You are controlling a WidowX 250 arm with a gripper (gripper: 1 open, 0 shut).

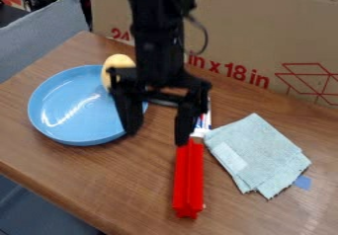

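My black gripper (156, 120) hangs low over the middle of the wooden table, open, its fingers spread between the blue plate and the toothpaste tube. The blue plate (66, 111) lies at the left. A yellow object (114, 61) behind the gripper is mostly hidden. The white toothpaste tube (201, 128) is largely covered by the right finger. A red box (188, 185) lies in front, and a folded pale blue cloth (258, 155) lies to the right.
A cardboard box (264, 41) stands along the back of the table. Bare wood (93, 180) is clear at the front left, beside the table's edge.
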